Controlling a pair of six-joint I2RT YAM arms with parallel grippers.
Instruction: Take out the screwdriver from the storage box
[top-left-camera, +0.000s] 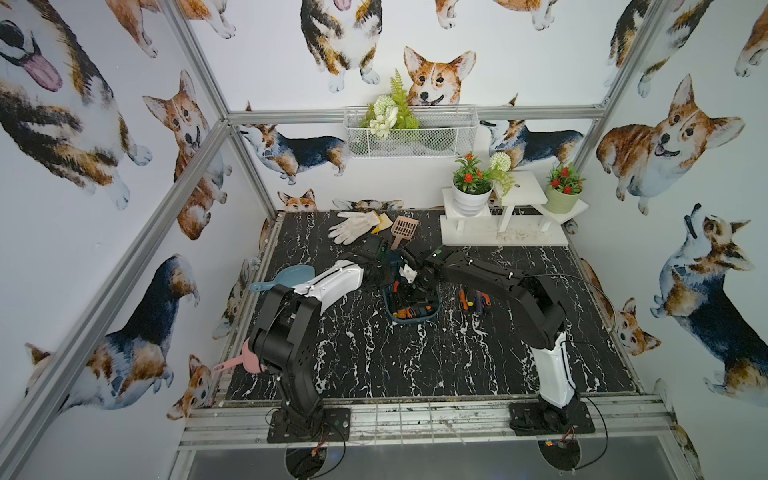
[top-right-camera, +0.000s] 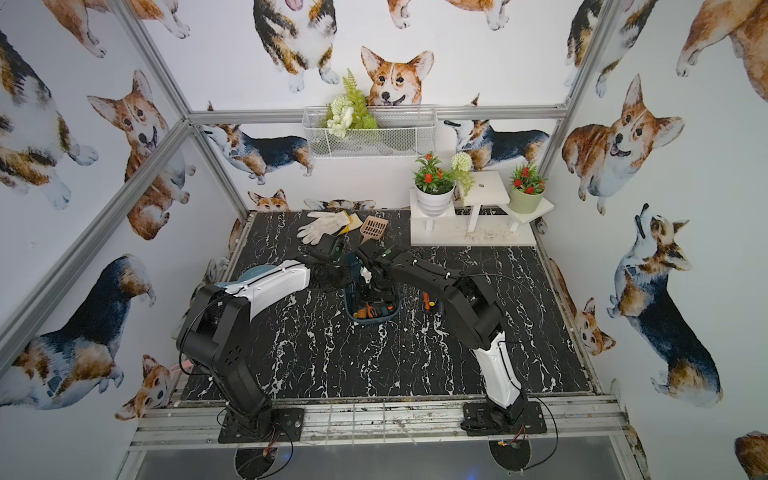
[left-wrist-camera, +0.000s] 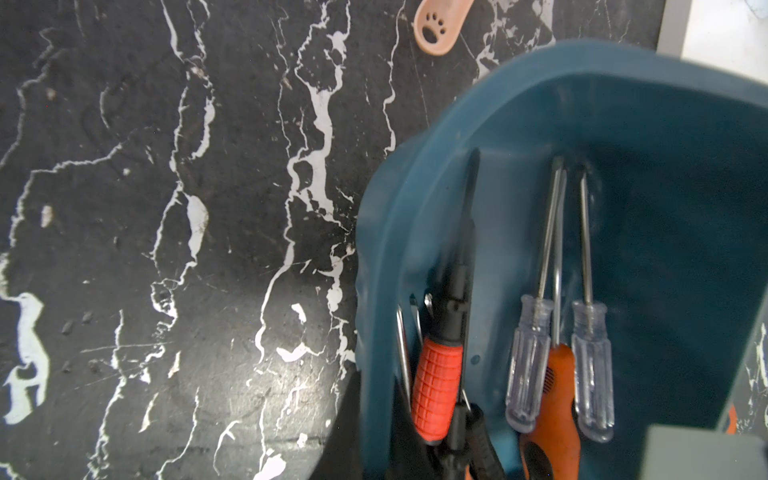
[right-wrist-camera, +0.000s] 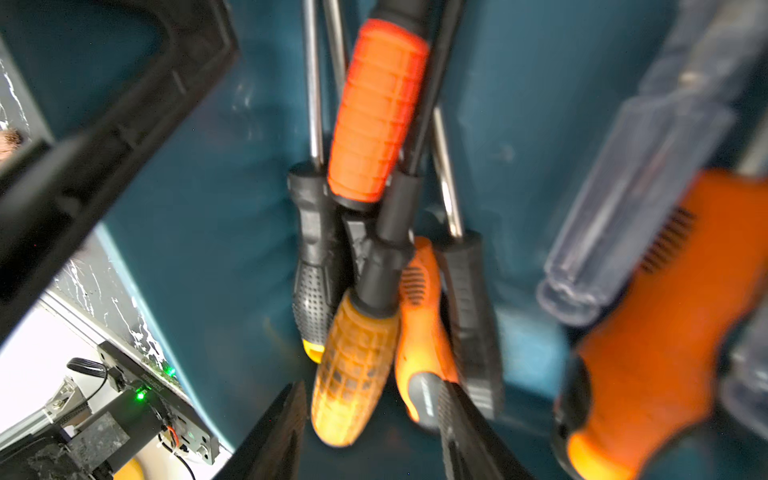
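The blue storage box (left-wrist-camera: 496, 104) stands mid-table with several screwdrivers inside. In the left wrist view its left rim runs between the dark fingers of my left gripper, which is shut on it. My right gripper is open above the tools in the box. Ahead of its fingertips lie an amber-handled screwdriver (right-wrist-camera: 356, 372), a small orange-handled one (right-wrist-camera: 421, 328) and a black-handled one (right-wrist-camera: 472, 328); none is clearly gripped. A red-handled tool (left-wrist-camera: 437, 392) crosses near them. Clear-handled screwdrivers (left-wrist-camera: 592, 376) and a larger orange handle (right-wrist-camera: 656, 344) lie toward the box's other side.
Right of the box, a few orange and dark tools (top-left-camera: 464, 300) lie on the table. Behind it are white gloves (top-left-camera: 356, 226) and a tan slotted scoop (top-left-camera: 404, 229). A white plant stand (top-left-camera: 500, 233) is at the back right. The front table area is clear.
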